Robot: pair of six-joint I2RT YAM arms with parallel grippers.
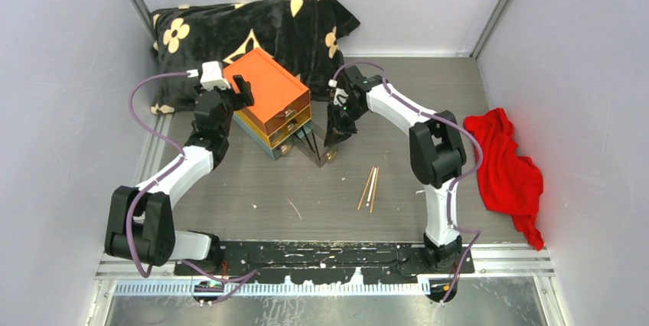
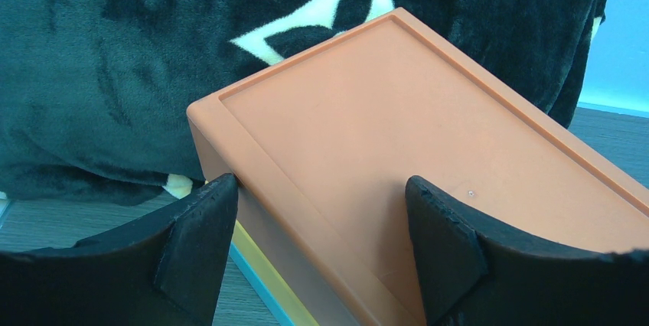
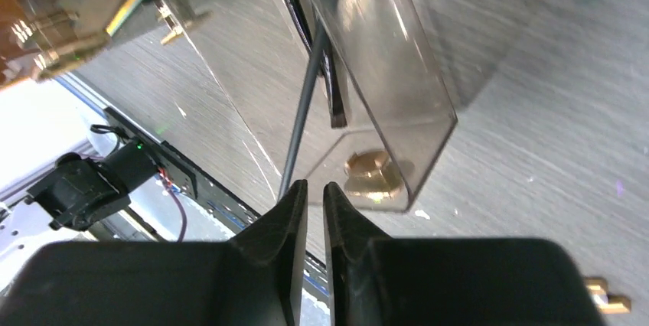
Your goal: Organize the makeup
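The orange-topped drawer organizer (image 1: 265, 85) stands at the centre back, its top in the left wrist view (image 2: 329, 112). My left gripper (image 1: 242, 90) is shut on its left top edge. A clear bottom drawer (image 1: 321, 154) is pulled out to the front right, holding several dark sticks (image 3: 334, 104). My right gripper (image 1: 331, 136) is over that drawer, fingertips close together (image 3: 317, 188), whether fully shut unclear. Several thin wooden brushes or pencils (image 1: 367, 188) lie on the floor to the front right.
A black flowered blanket (image 1: 191, 35) is piled behind the organizer. A red cloth (image 1: 497, 165) lies along the right wall. The grey floor is clear at front left and back right.
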